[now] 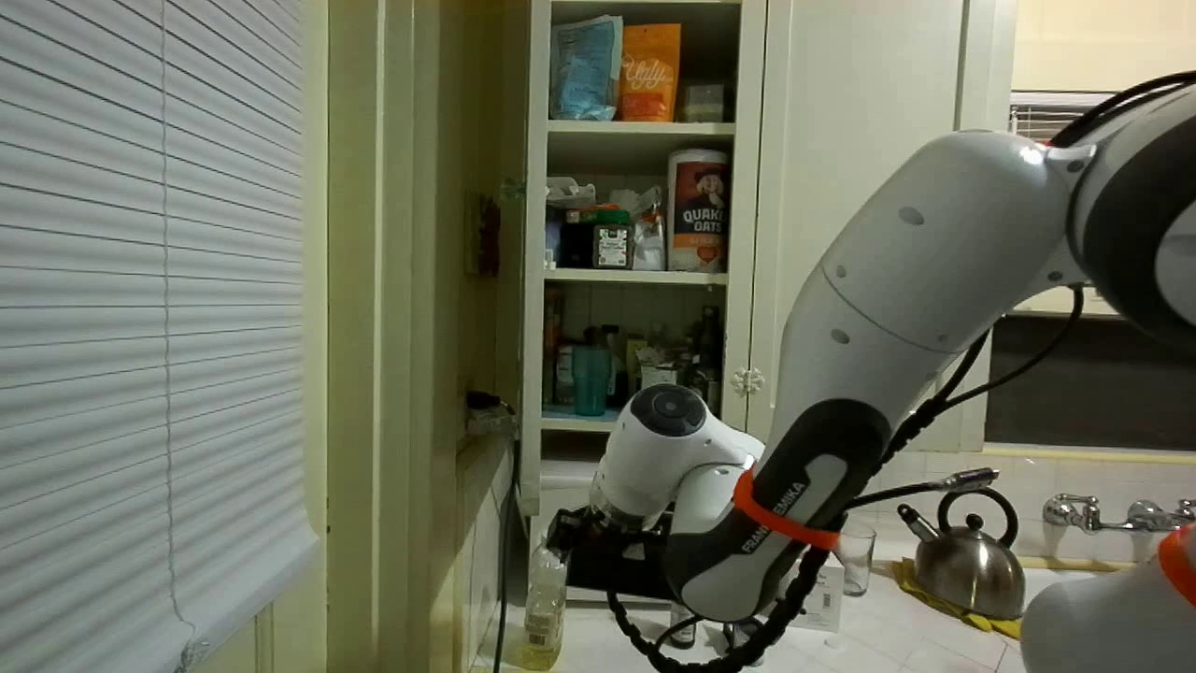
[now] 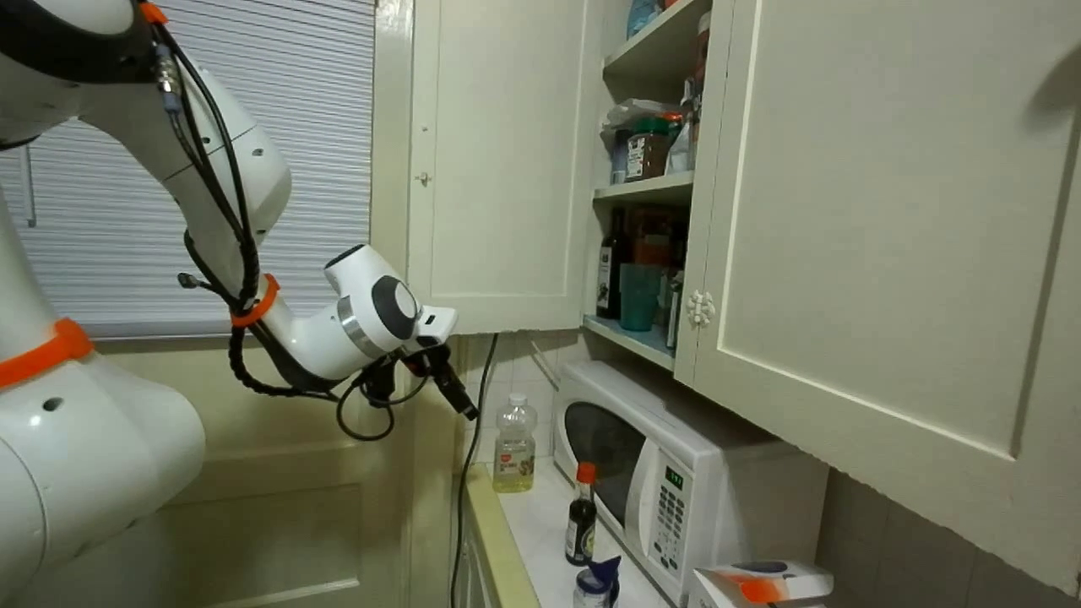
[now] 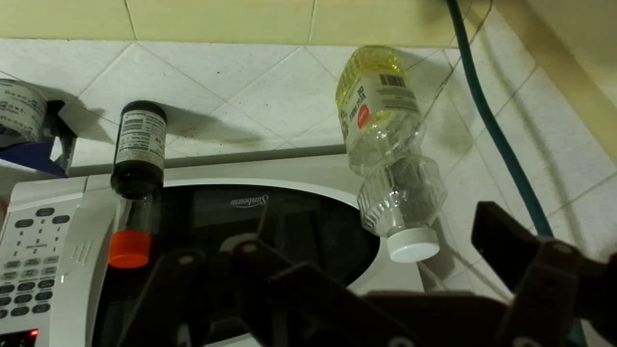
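Observation:
A clear plastic bottle with a white cap and yellow liquid low inside [image 2: 514, 451] stands upright on the white counter, in the corner by the microwave. My gripper is open, and its dark fingers [image 3: 491, 246] spread to either side of the bottle's cap in the wrist view. Nothing is held between them. Seen from the second exterior view, the gripper [image 2: 470, 410] points down at about the cap's height, a little to its left. In the first exterior view the gripper [image 1: 563, 532] covers the top of the bottle [image 1: 544, 617].
A dark sauce bottle with an orange cap [image 2: 580, 517] stands in front of the white microwave [image 2: 699, 446]. A small jar [image 2: 594, 589] is nearer the camera. A cord [image 3: 503, 139] hangs along the wall beside the clear bottle. Above is an open cupboard with stocked shelves [image 1: 639, 276].

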